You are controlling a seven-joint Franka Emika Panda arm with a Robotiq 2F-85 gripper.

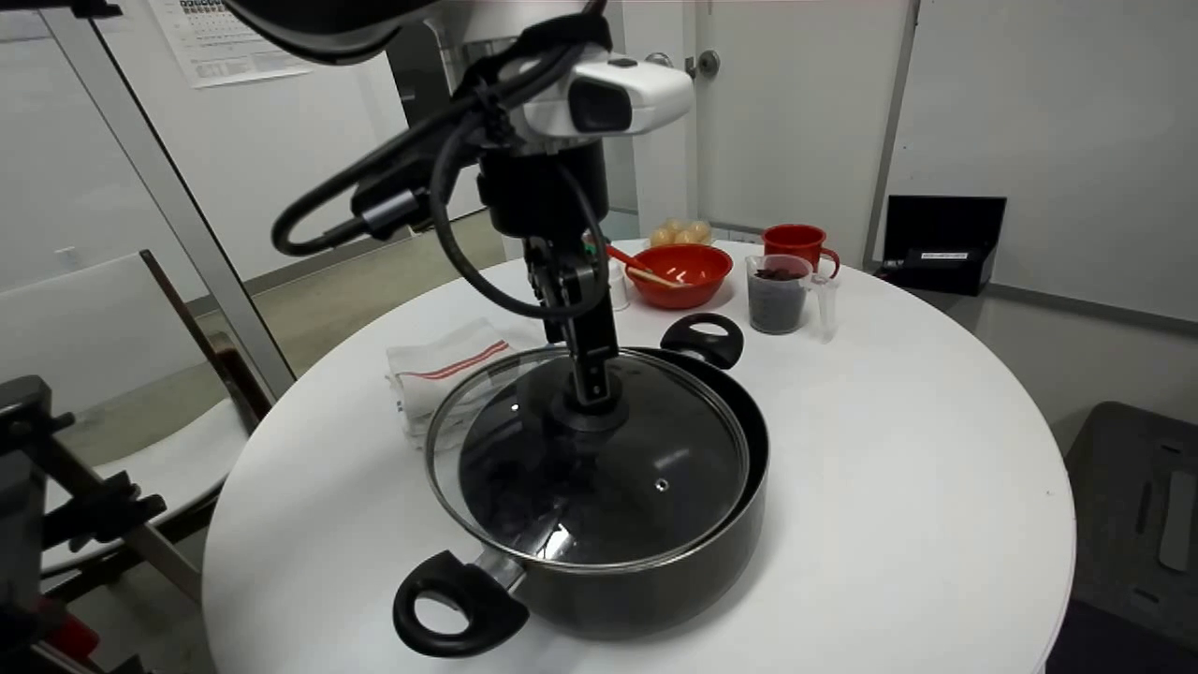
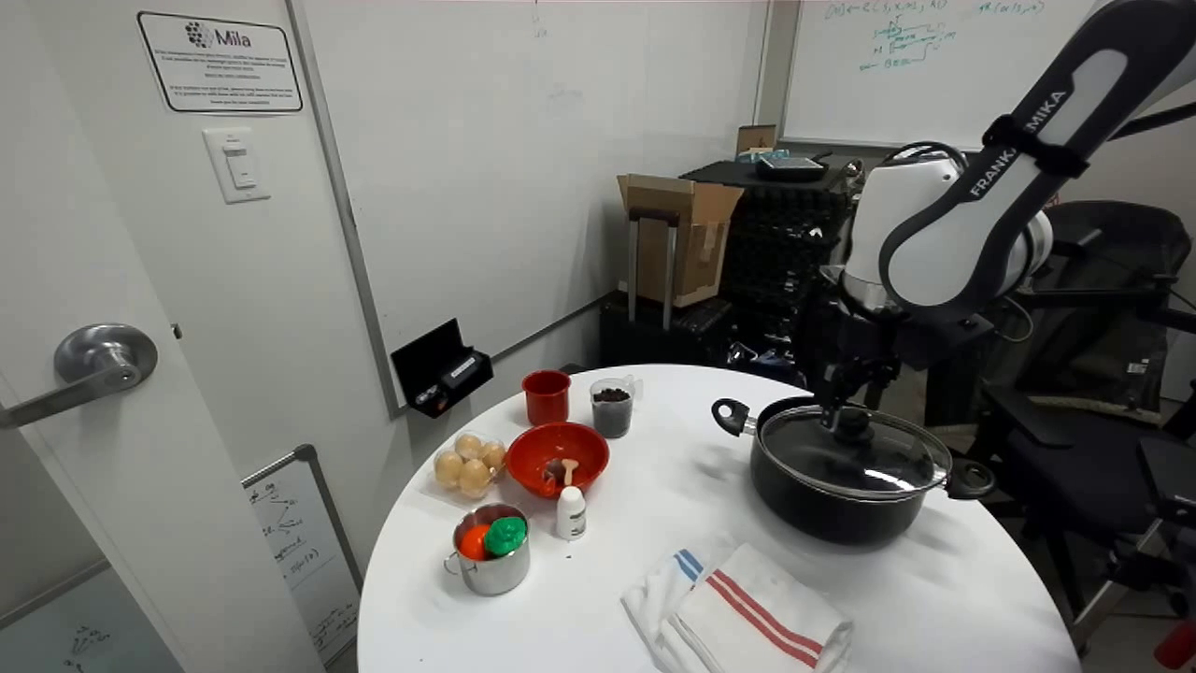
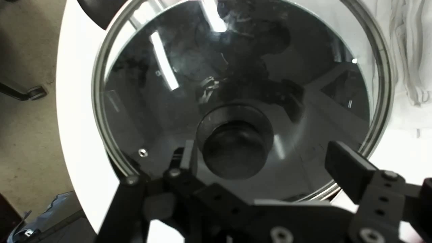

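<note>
A glass lid with a metal rim and a round black knob lies on the black two-handled pot. It sits off-centre, with part of the pot's inside showing at one side in exterior view 1. My gripper is open at the knob, its fingers spread to either side. In the wrist view the left finger is close beside the knob, while a wide gap separates the right finger from it. Exterior view 2 shows the gripper low over the lid.
Folded towels lie near the pot. Farther off stand a red bowl, a red mug, a measuring cup, eggs, a white bottle and a metal cup. The table's right side is clear.
</note>
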